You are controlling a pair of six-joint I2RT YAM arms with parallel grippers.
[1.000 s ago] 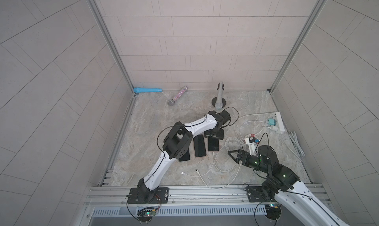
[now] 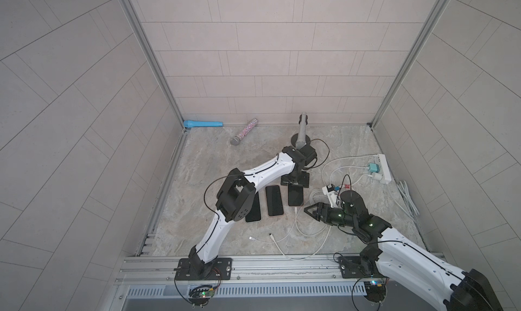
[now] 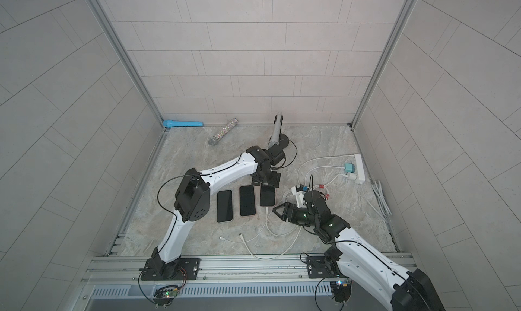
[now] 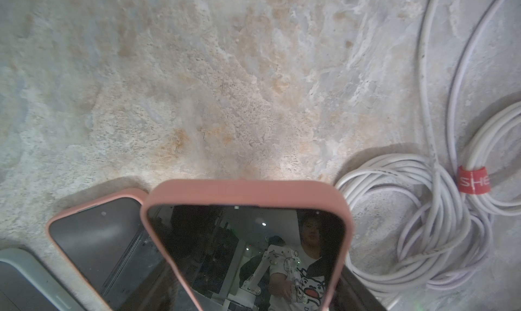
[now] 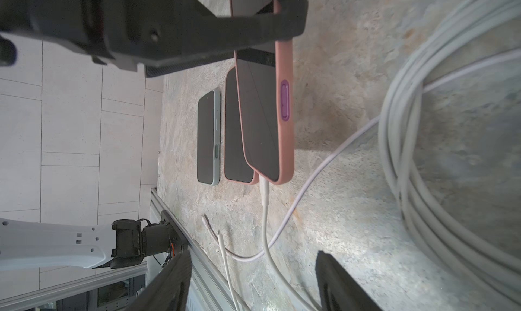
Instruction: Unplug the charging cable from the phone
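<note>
The pink-cased phone (image 5: 260, 110) stands lifted off the table, tilted, its black screen facing up. My left gripper is shut on it, one finger along each long side. From the phone's near end comes the white charging cable (image 5: 264, 213), whose plug (image 5: 264, 185) is still seated there. In the top left view my right gripper (image 2: 308, 210) stands open, to the right of and nearer than the phone. The plug and cable appear beyond its fingers (image 5: 172, 278) in the right wrist view, with nothing gripped between them.
Two other phones (image 2: 274, 200) (image 2: 253, 209) lie left of the held one. Loose cable ends (image 2: 271, 236) rest near the front edge. A coiled white cable (image 4: 407, 218) lies to the right, and a power strip (image 2: 383, 168) stands at the far right. A grey microphone on a round-based stand is behind.
My left gripper has carried the phone slightly away from the front and to the right. My right gripper has moved left, closer to the phone's cabled end.
</note>
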